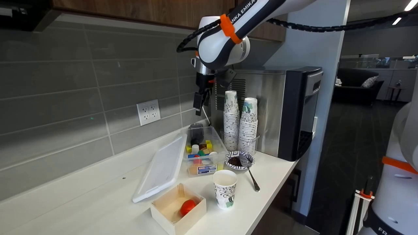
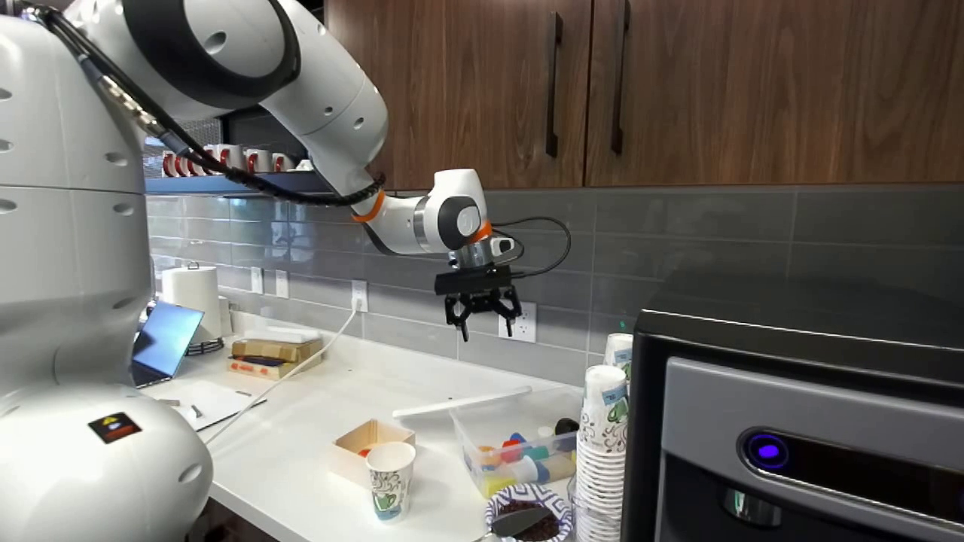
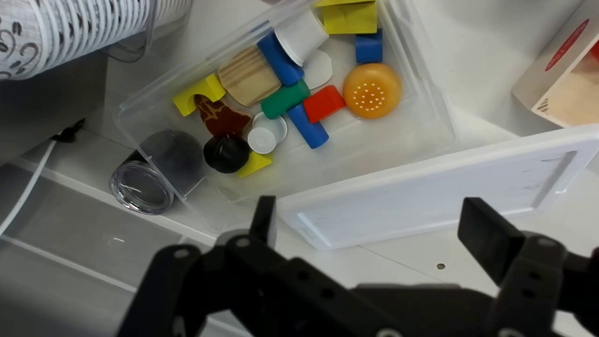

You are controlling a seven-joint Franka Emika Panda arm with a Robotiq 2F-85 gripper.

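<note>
High above the counter, my gripper is open, its two black fingers wide apart with nothing between them. In exterior view 2 the gripper (image 2: 489, 330) hangs in front of the tiled wall, clear of everything below. A clear plastic bin (image 3: 387, 143) holds colored blocks, an orange bun-like toy (image 3: 372, 90), a red block (image 3: 324, 104) and a green cylinder (image 3: 285, 99). The white lid (image 3: 427, 191) leans at the bin's side. In a small wooden box (image 1: 163, 214) lies a red round object (image 1: 187, 207).
A paper cup (image 1: 225, 190) stands between box and counter edge. Beside the bin are a patterned bowl (image 1: 228, 159) with a spoon (image 1: 253, 180) and tall cup stacks (image 1: 247, 133) against the steel machine (image 1: 268, 113). The counter's left part (image 1: 86, 207) is clear.
</note>
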